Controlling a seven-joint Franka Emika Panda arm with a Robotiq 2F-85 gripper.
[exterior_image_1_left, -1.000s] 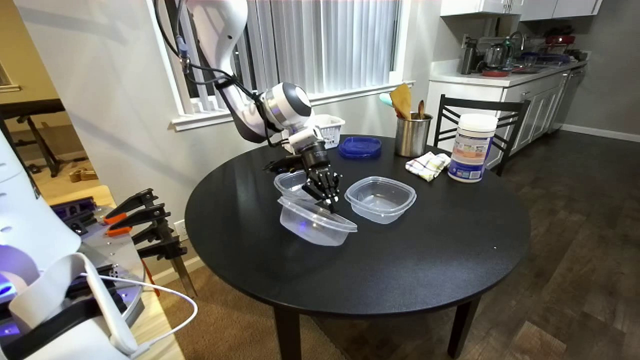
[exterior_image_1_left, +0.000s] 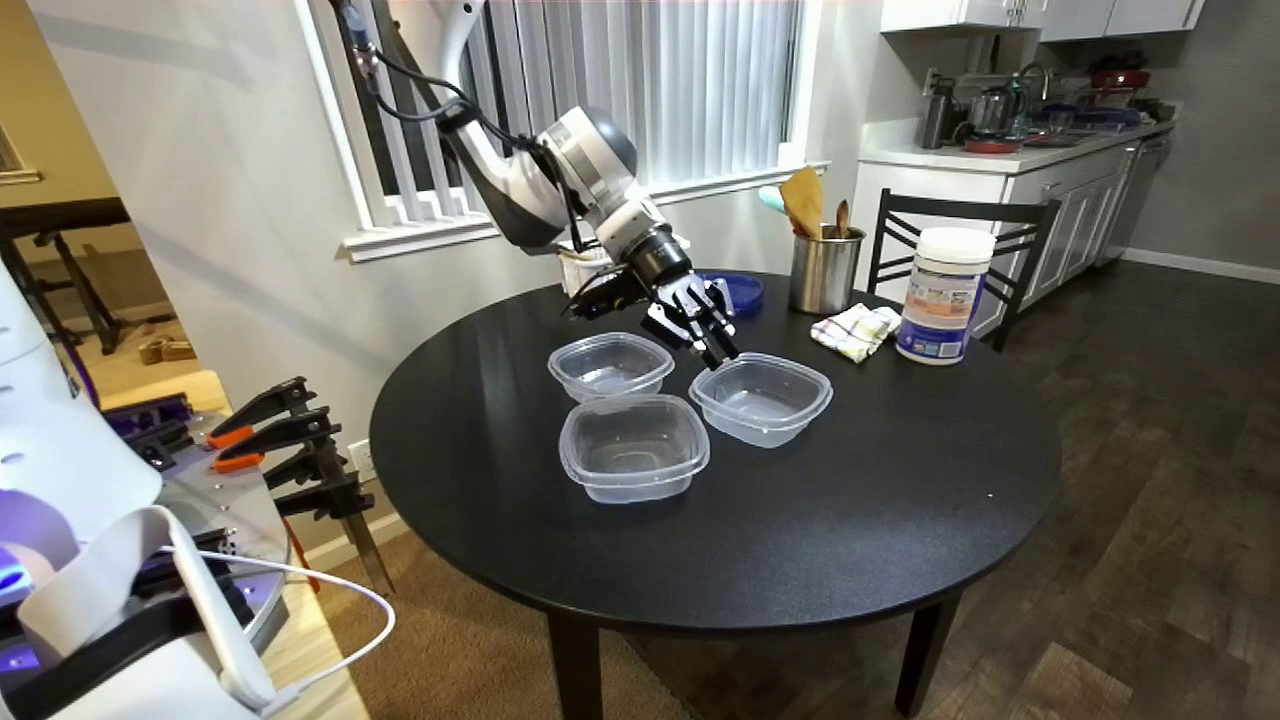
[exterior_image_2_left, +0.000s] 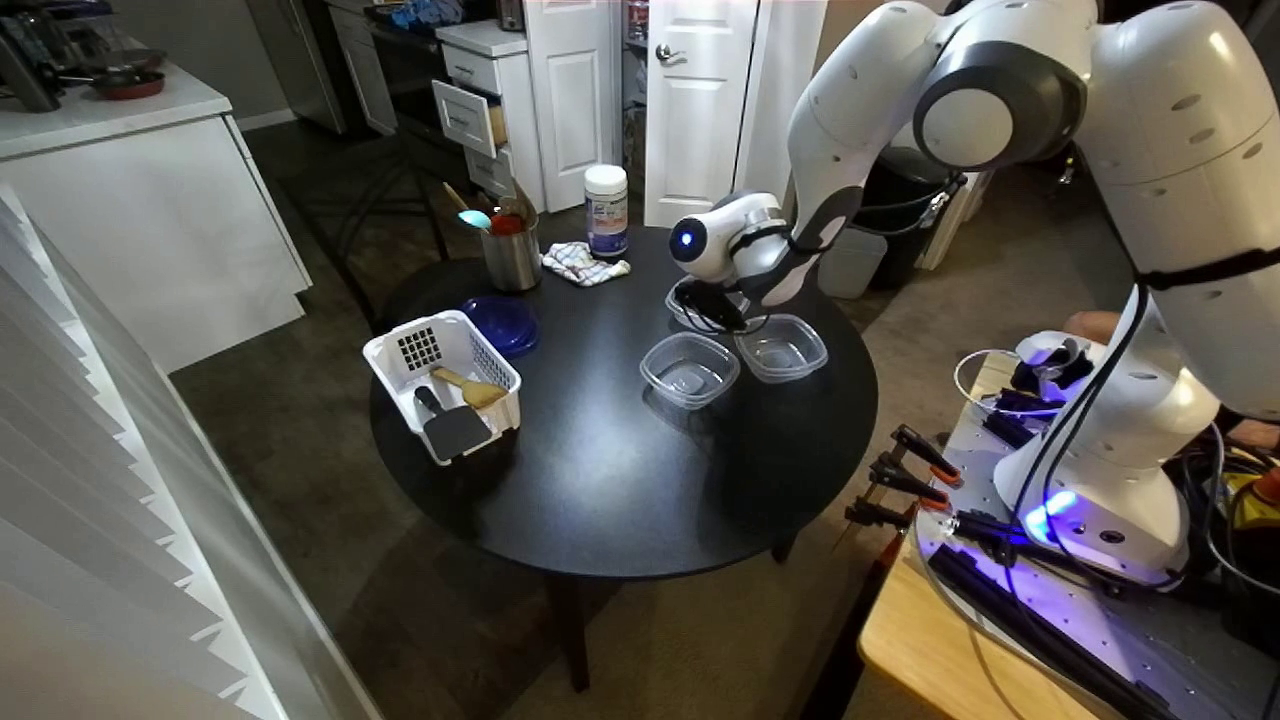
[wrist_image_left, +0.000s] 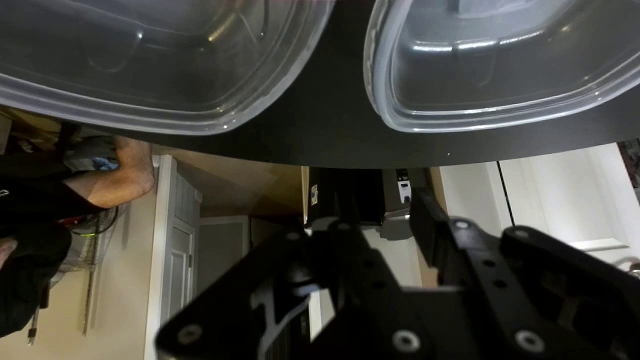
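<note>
Three clear plastic containers stand upright on the round black table (exterior_image_1_left: 840, 504) in exterior view 1: a front container (exterior_image_1_left: 633, 450), a back-left container (exterior_image_1_left: 609, 360) and a right container (exterior_image_1_left: 762, 402). My gripper (exterior_image_1_left: 717, 356), tilted downward, is near the back-left rim of the right container; contact cannot be made out. In the wrist view the gripper is part open, with a visible gap and nothing held between its fingers. Parts of a left container (wrist_image_left: 180, 117) and a right container (wrist_image_left: 468, 120) show beyond it. The arm hides the fingertips in exterior view 2.
A blue lid (exterior_image_1_left: 741, 294), metal utensil pot (exterior_image_1_left: 825, 274), checked cloth (exterior_image_1_left: 854, 330) and wipes tub (exterior_image_1_left: 944, 300) stand along the back and right. A white basket (exterior_image_2_left: 504, 390) holds utensils near the window. The table's front right is clear.
My gripper has risen and moved right, away from the front container. That container was tilted and now sits level on the table. The other two containers look unmoved.
</note>
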